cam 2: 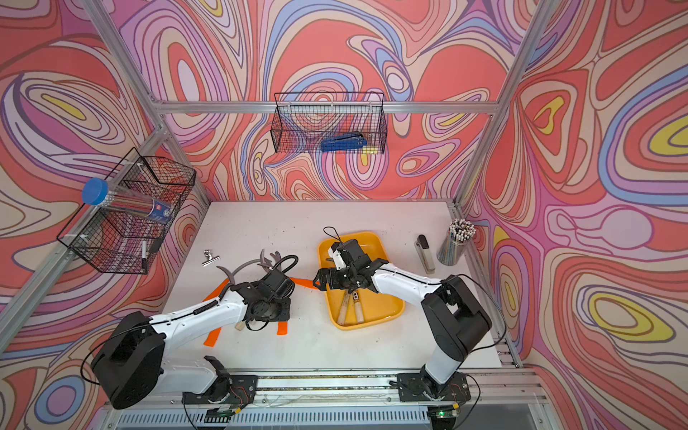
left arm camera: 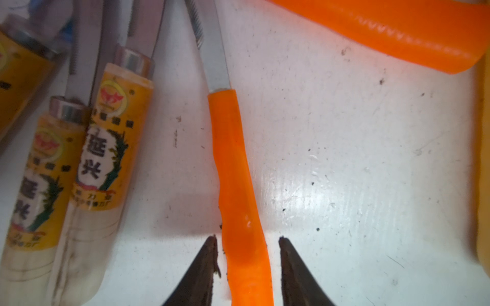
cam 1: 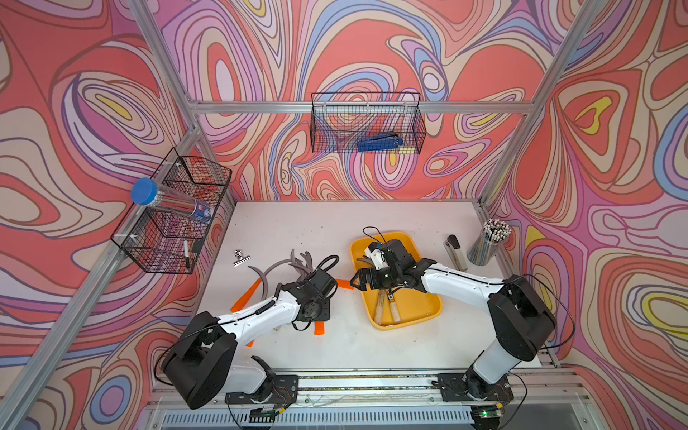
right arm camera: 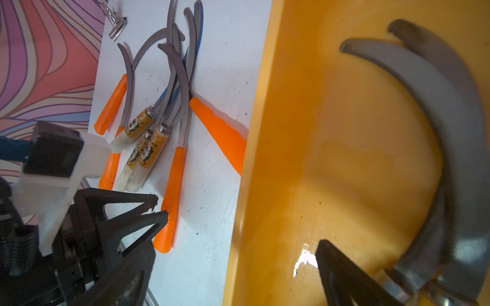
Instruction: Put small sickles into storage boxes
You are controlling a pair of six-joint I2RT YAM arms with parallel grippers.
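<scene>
Orange-handled and wooden-handled sickles lie in a loose group on the left of the table. My left gripper stands part open around the end of an orange handle (left arm camera: 234, 168), with wooden-handled sickles (left arm camera: 102, 142) beside it. Whether the fingers touch the handle, I cannot tell. Another orange handle (right arm camera: 217, 132) lies against the yellow box (right arm camera: 275, 153), which holds several sickles (right arm camera: 454, 127). My right gripper is open over the box's left rim, nothing between its fingers.
A cup of sticks (cam 1: 486, 247) and dark-and-silver items (cam 1: 456, 254) stand or lie at the right. A small metal clip (cam 1: 240, 256) lies at the far left. Wire baskets hang on the back and left frames. The table's back strip is clear.
</scene>
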